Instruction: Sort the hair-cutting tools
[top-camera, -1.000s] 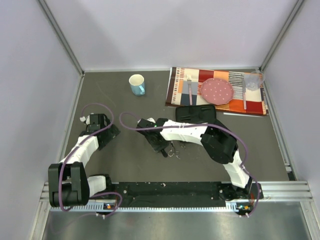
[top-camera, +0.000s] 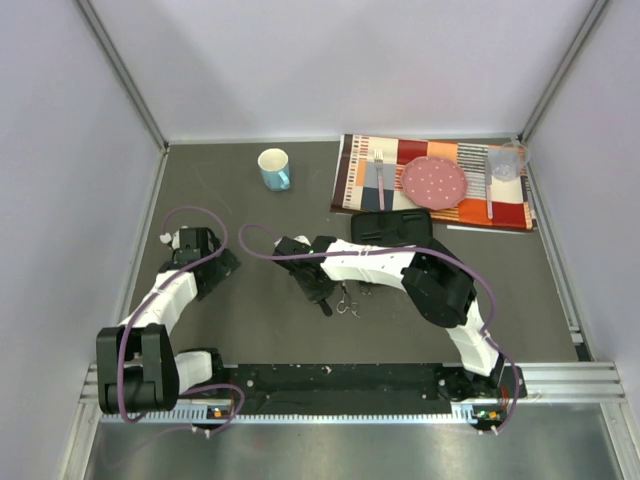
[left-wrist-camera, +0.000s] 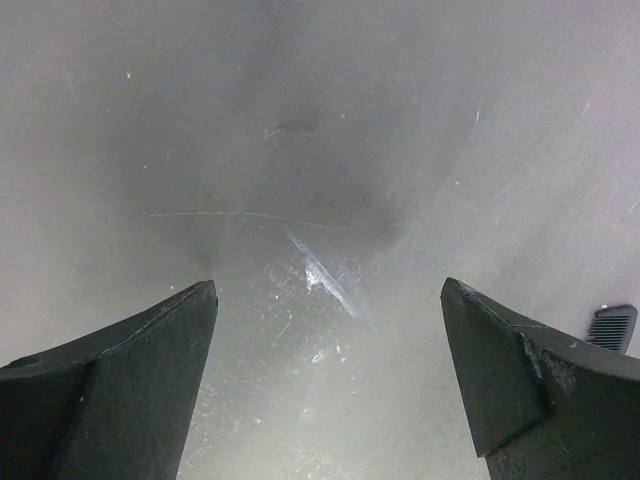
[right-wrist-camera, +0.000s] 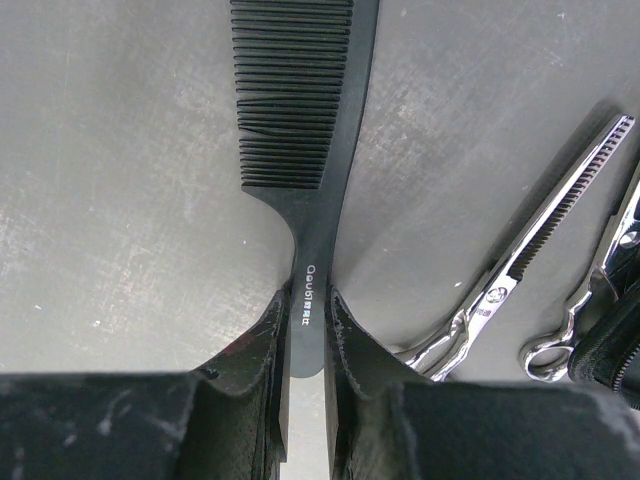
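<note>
A black comb (right-wrist-camera: 330, 215) with a narrow handle lies on or just over the grey table. My right gripper has a fingertip close against each side of that handle, narrowed around it; how firmly it pinches does not show. To the right are thinning scissors (right-wrist-camera: 500, 280) with a toothed blade, and a second pair of scissors (right-wrist-camera: 590, 290), partly cut off by the view's edge. In the top view the comb's end (top-camera: 326, 309) pokes out below the right gripper. My left gripper stands wide open over bare table, with nothing between its fingers.
An open black case (top-camera: 390, 226) lies behind the right forearm, partly covered by it. A blue mug (top-camera: 273, 169) stands at the back. Back right, a striped placemat (top-camera: 415, 150) bears a plate, cutlery and a glass. Table between the arms is clear.
The comb's end has shifted very slightly to the left and toward the front edge under the right gripper. The left arm has stayed where it was.
</note>
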